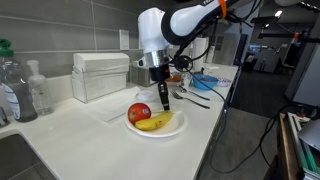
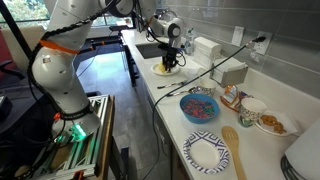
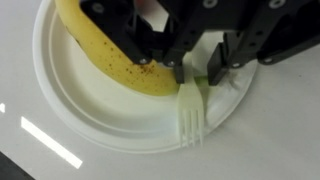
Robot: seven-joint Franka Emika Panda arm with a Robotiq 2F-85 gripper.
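A white plate (image 1: 181,129) holds a red apple-like fruit (image 1: 139,112) and a yellow banana (image 1: 154,122). My gripper (image 1: 165,103) points down over the plate's far side, beside the banana. From the wrist view, the gripper is part open, its fingertips just right of the banana (image 3: 110,50). A white plastic fork (image 3: 190,115) lies over the plate's rim there, tines outward. Its handle runs up under the fingertips, close to the left one; whether they touch is hidden. The red fruit is mostly covered by the gripper in that view.
Soap bottles (image 1: 40,92) stand by the sink (image 1: 18,160) at left, white boxes (image 1: 100,75) behind the plate. Down the counter are a blue bowl (image 2: 200,107), a dark-rimmed plate (image 2: 206,150) and a wooden spoon (image 2: 232,148). The counter before the white plate is clear.
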